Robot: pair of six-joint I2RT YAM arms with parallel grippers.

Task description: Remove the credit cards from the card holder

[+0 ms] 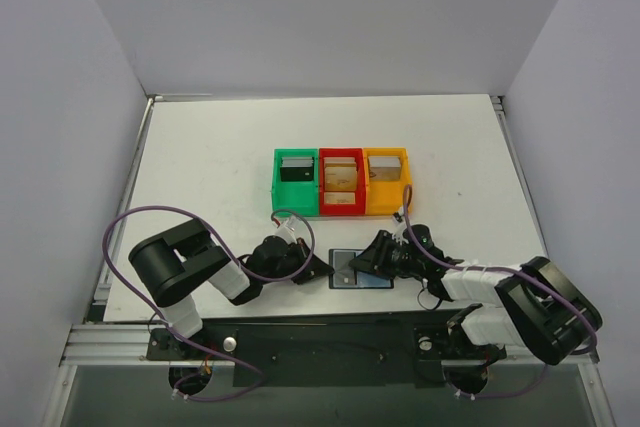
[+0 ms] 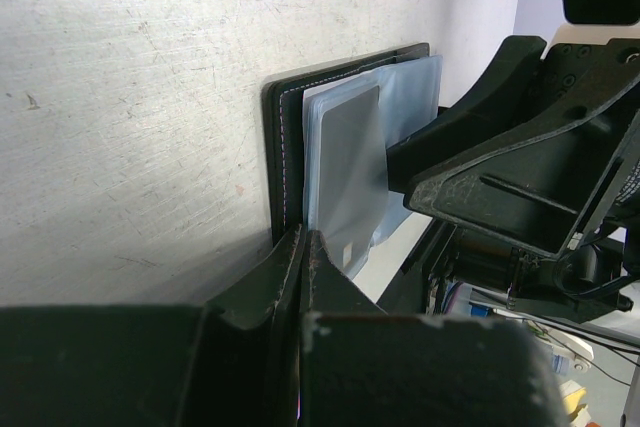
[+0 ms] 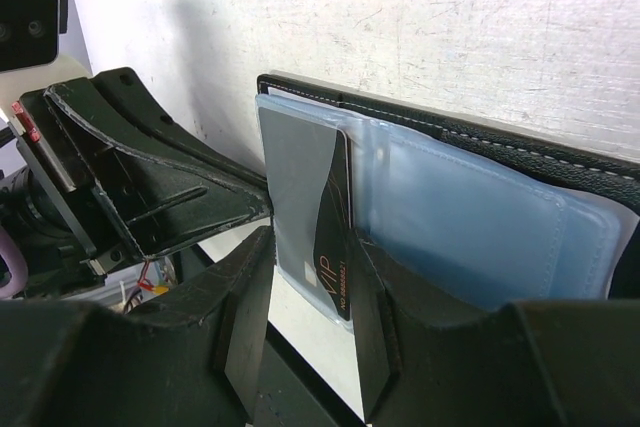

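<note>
An open black card holder (image 1: 362, 282) with clear bluish sleeves lies flat near the table's front edge. A dark grey card (image 3: 330, 232) with gold print shows in the sleeve at its left end. My left gripper (image 1: 330, 269) is shut at the holder's left edge; in the left wrist view its fingertips meet at the sleeve's rim, and what they pinch is mostly hidden. Over the card, my right gripper stands part open, one finger near each long side of the card. A second bluish sleeve (image 3: 470, 212) extends to the right.
Behind the holder stand three small bins: green (image 1: 278, 205), red (image 1: 322, 209) and yellow (image 1: 405, 202), each with cards or flat pieces inside. The white table (image 1: 210, 157) is bare on both sides of them.
</note>
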